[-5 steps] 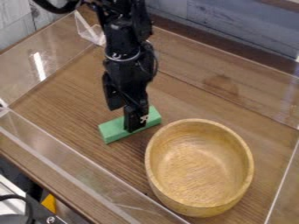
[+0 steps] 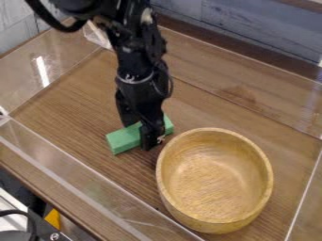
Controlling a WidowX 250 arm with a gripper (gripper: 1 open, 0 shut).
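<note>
The black arm reaches down from the top to the middle of the wooden table, where my gripper (image 2: 138, 129) is low over a green block (image 2: 123, 139), its fingers open around the middle of the block. The block lies at a slant, partly hidden by the fingers. A tan round bowl (image 2: 214, 184) stands just to the right of the block.
The wooden table (image 2: 239, 85) is largely clear behind and to the left. A pale wall (image 2: 246, 24) runs along the back. Cables and a small yellow item lie beyond the table's front-left edge.
My gripper has come slightly lower over the green block and now covers more of it. The block and bowl are in about the same places.
</note>
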